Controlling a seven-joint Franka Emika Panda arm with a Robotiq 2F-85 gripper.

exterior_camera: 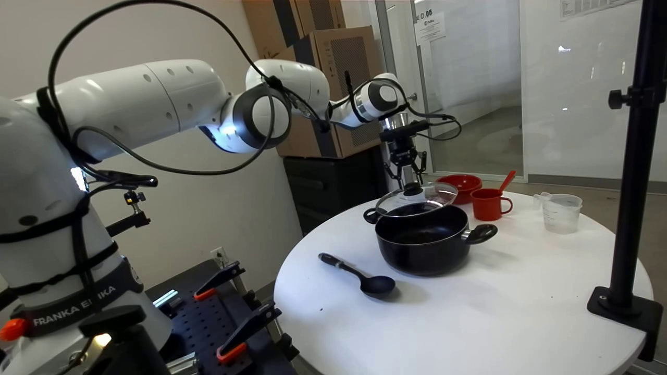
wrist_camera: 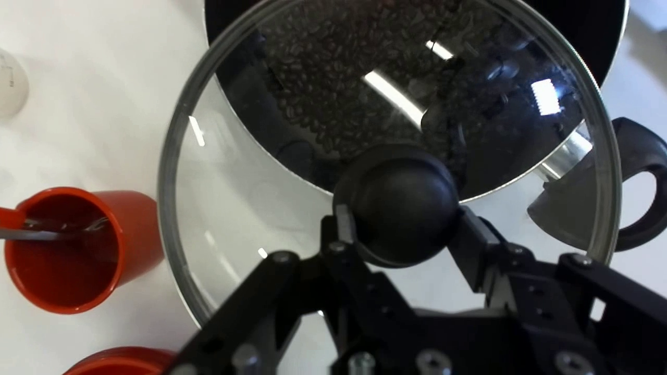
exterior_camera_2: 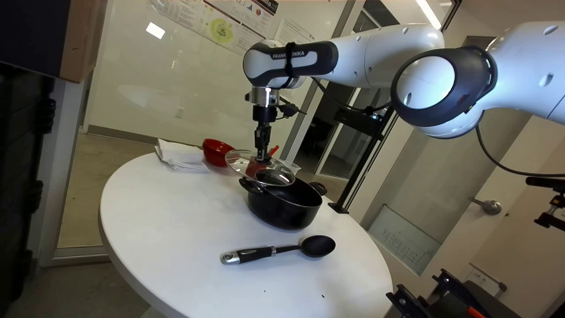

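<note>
My gripper is shut on the round black knob (wrist_camera: 400, 194) of a clear glass lid (wrist_camera: 250, 187), one finger on each side. The black two-handled pot (exterior_camera: 422, 253) stands on the white table, dark beans (wrist_camera: 350, 81) inside it. In the wrist view the lid covers only part of the pot's opening and is offset towards the red cup. From the second exterior view, the lid (exterior_camera_2: 241, 159) looks tilted above the pot's back rim; whether it touches the rim I cannot tell.
A black spoon (exterior_camera: 377, 285) lies in front of the pot. Behind are a red bowl (exterior_camera: 462, 181), a red cup (exterior_camera: 486, 206) with a red-handled utensil, and a clear measuring cup (exterior_camera: 561, 215). White cloths or papers (exterior_camera_2: 180, 154) lie near the bowl. The table's front is clear.
</note>
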